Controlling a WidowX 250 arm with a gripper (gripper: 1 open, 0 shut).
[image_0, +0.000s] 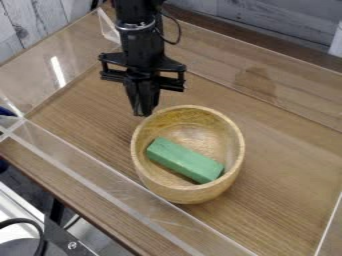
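A green rectangular block lies in a round tan bowl on the wooden table. My black gripper hangs just above and behind the bowl's back-left rim, its narrow tip shut with nothing visible between the fingers.
Clear plastic edging runs along the table's left and front sides, with black cables at the bottom left. The table is bare behind and to the right of the bowl.
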